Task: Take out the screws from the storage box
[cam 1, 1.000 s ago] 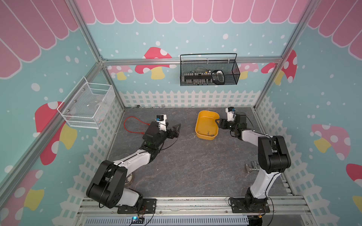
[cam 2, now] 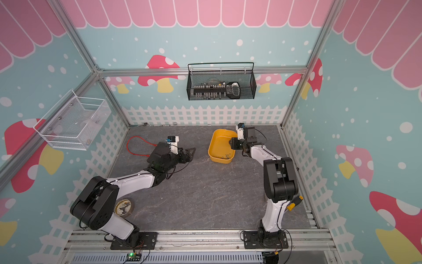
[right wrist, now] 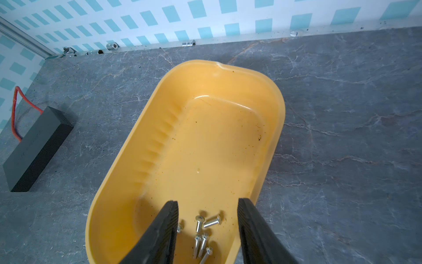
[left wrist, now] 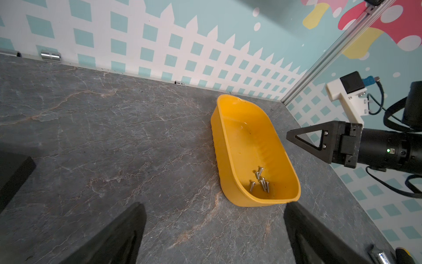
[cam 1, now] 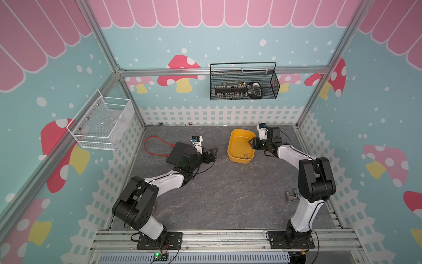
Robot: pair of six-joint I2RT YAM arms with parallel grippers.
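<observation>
The yellow storage box [cam 1: 239, 140] stands upright on the grey table, slightly right of centre. Several small silver screws lie loose on its floor, gathered at the near end; the left wrist view shows the same screws [left wrist: 262, 182]. My right gripper is at the box's right side, its fingers apart with nothing between them. In the left wrist view its tip shows just clear of the right rim. To the left of the box, over bare table, my left gripper is open and empty.
A black block [right wrist: 37, 147] with a red cord [right wrist: 14, 110] lies at the left. A roll of tape [cam 2: 124, 207] sits by the left arm's base, and a yellow-and-black tool [cam 2: 295, 203] by the right arm. The front middle of the table is clear.
The right gripper came in slightly to the left. The left arm has moved slightly right.
</observation>
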